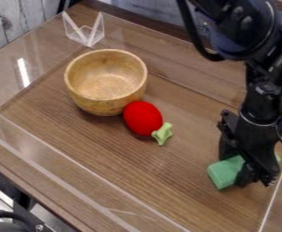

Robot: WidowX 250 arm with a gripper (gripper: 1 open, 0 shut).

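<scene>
My black gripper (249, 156) is at the lower right, shut on a green object (226, 177) that rests on or just above the wooden table (94, 177). A red object (142, 118) with a small pale-green piece (162, 133) beside it lies near the middle of the table.
A round wooden bowl (105, 77) stands at the upper left, behind the red object. A clear plastic stand (85, 32) is near the back left edge. The lower left and centre front of the table are clear.
</scene>
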